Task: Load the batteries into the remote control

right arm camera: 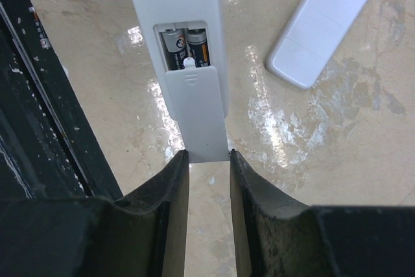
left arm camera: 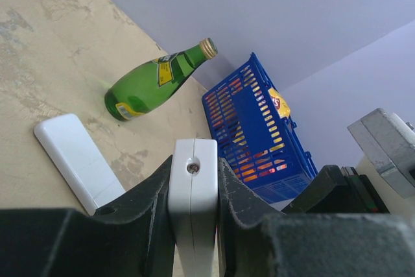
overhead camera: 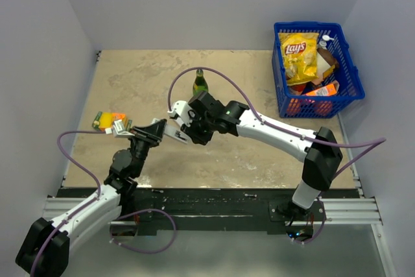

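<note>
My left gripper (overhead camera: 156,132) is shut on the white remote control (left arm camera: 193,205), held up over the table. In the right wrist view two batteries (right arm camera: 176,48) lie side by side in the remote's compartment, and the white cover (right arm camera: 193,111) covers the lower part. My right gripper meets the cover's far end, with the cover between its fingertips; whether it grips it is hard to tell. A second white rectangular object (right arm camera: 324,24) lies on the table beside them.
A green bottle (left arm camera: 146,87) stands behind the grippers. A blue basket (overhead camera: 347,69) of snacks is at the back right, yellow packages (overhead camera: 110,121) at the left. The table (overhead camera: 240,167) is clear at the front right.
</note>
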